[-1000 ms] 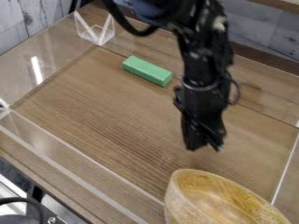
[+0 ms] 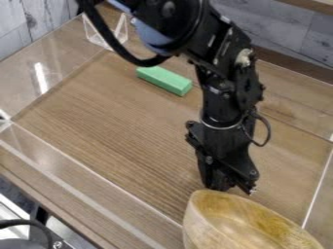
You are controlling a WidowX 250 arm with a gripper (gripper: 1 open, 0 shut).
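Note:
The black robot arm reaches down from the top of the view to the wooden table (image 2: pixel 104 136). Its gripper (image 2: pixel 221 180) is low at the table, just behind a yellowish bowl (image 2: pixel 240 224) at the bottom right. The fingertips are dark and partly hidden, so I cannot tell whether the gripper is open or shut or holds anything. A green block (image 2: pixel 164 80) lies behind the arm to the left.
The left and middle of the table are otherwise clear. A clear plastic object stands at the back left by the wall. A dark cable shows at the bottom left corner.
The gripper has come down toward the table behind the bowl. In that time it has also moved closer to the bowl, with little other change.

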